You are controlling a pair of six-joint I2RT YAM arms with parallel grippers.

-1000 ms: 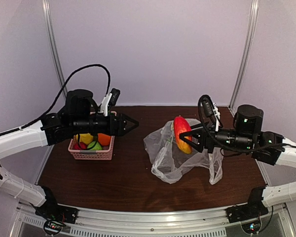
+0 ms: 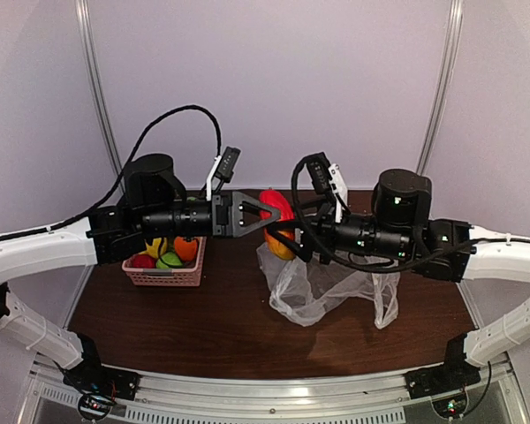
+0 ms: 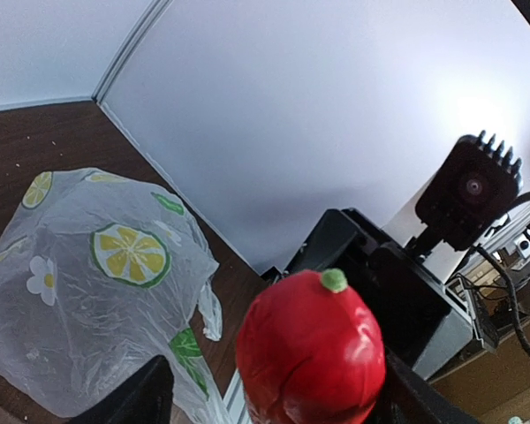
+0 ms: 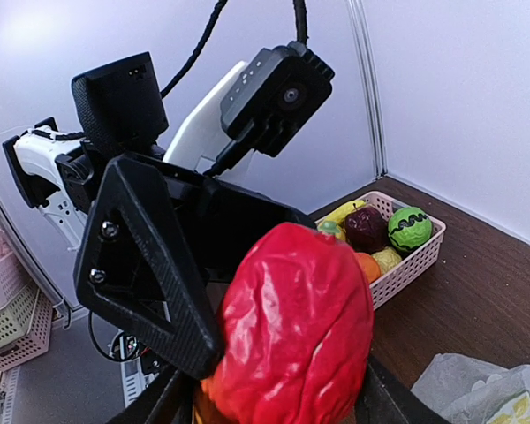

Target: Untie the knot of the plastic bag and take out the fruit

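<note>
A red-yellow mango (image 2: pixel 278 237) is held up at the middle, between both grippers; in the right wrist view its red side (image 4: pixel 291 327) fills the lower middle. My right gripper (image 2: pixel 291 228) has its fingers round it from the right. My left gripper (image 2: pixel 261 216) reaches it from the left, its fingertips at the fruit; whether it grips cannot be told. Below lies the translucent plastic bag (image 2: pixel 327 291), crumpled on the dark table, with lemon prints in the left wrist view.
A pink basket (image 2: pixel 163 278) of assorted fruit stands at the left of the table (image 2: pixel 203 327), partly behind my left arm. The front of the table is clear. White walls enclose the back and sides.
My right gripper has moved left and up with the mango, and my left gripper has moved right to meet it. The bag lies about where it was.
</note>
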